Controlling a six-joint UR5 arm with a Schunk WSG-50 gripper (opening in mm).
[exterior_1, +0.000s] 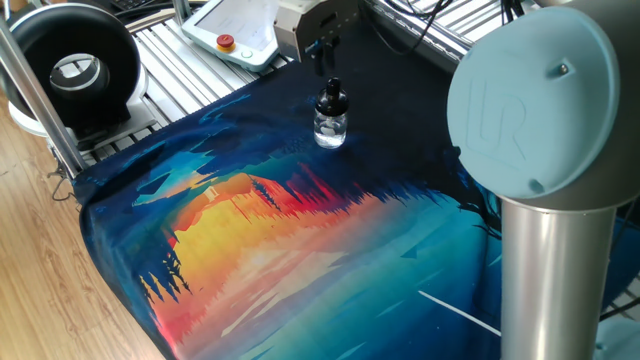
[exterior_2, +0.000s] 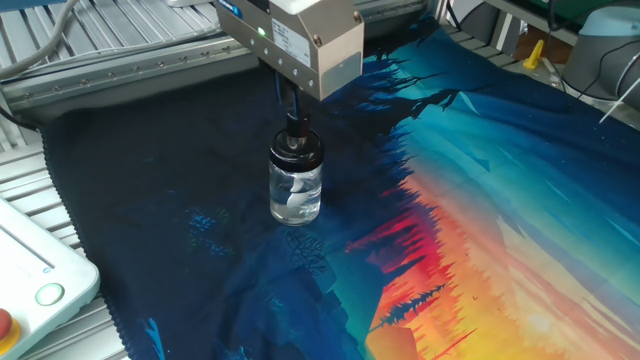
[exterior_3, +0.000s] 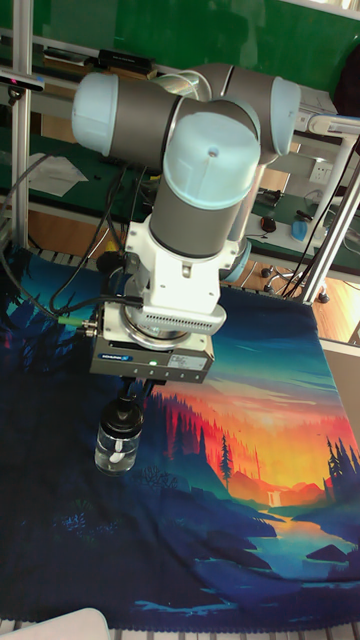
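A clear glass bottle (exterior_1: 331, 128) with a black dropper cap stands upright on the dark part of the printed cloth (exterior_1: 300, 260). Clear liquid and a pale shape show inside the bottle (exterior_2: 296, 192) in exterior view 2. Directly over the dropper top is my gripper (exterior_1: 326, 70), pointing down. Its dark fingers look slightly apart in exterior view 1, with their tips just above the black bulb and nothing visible between them. In exterior view 3 the bottle (exterior_3: 116, 446) sits just below the gripper body, and the fingertips are hard to make out against the black cap.
A teach pendant (exterior_1: 235, 30) with a red stop button lies on the slatted table at the back left. Beside it stands a round black-and-white object (exterior_1: 75, 75). The arm (exterior_1: 560, 260) fills the right side of exterior view 1. Around the bottle the cloth is clear.
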